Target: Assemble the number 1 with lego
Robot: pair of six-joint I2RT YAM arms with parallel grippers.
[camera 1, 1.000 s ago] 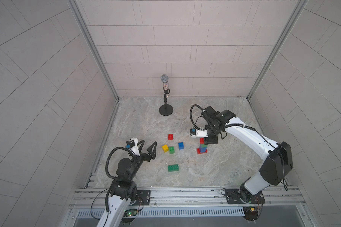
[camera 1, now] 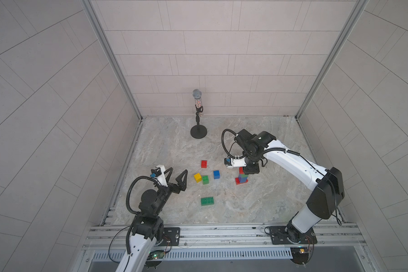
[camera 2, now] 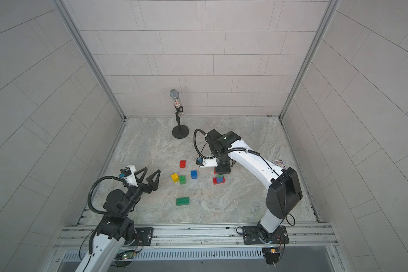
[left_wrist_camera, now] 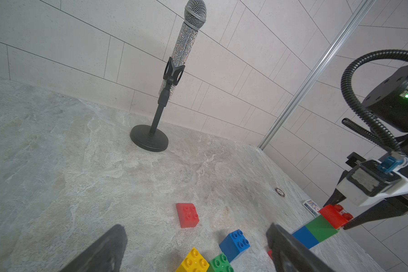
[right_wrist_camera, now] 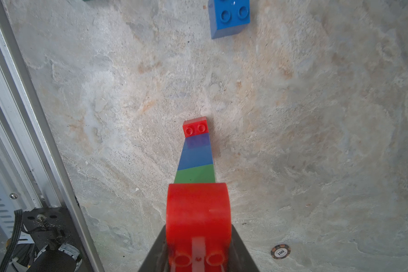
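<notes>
A stack has a red base brick (camera 1: pixel 238 180), a blue brick (left_wrist_camera: pixel 306 236) and a green brick (left_wrist_camera: pixel 321 227). At its top is a red curved brick (right_wrist_camera: pixel 198 208), with my right gripper shut on it. This brick meets the green one, a little askew in the left wrist view; whether the studs are seated I cannot tell. My left gripper (camera 1: pixel 178 171) stands open and empty, left of the loose bricks. Those are a red brick (camera 1: pixel 204 164), a yellow brick (camera 1: pixel 198 177), a small green brick (camera 1: pixel 205 180), a blue brick (camera 1: pixel 216 174) and a long green brick (camera 1: pixel 207 200).
A microphone on a round black stand (camera 1: pixel 198 131) stands at the back. A poker chip (right_wrist_camera: pixel 280 251) and a small card (camera 2: pixel 278 163) lie flat on the right side. Bare tabletop surrounds the stack at the front and right.
My right arm has shifted slightly left and toward the front, its gripper now covering more of the stack's top. The left arm and the loose bricks have stayed put.
</notes>
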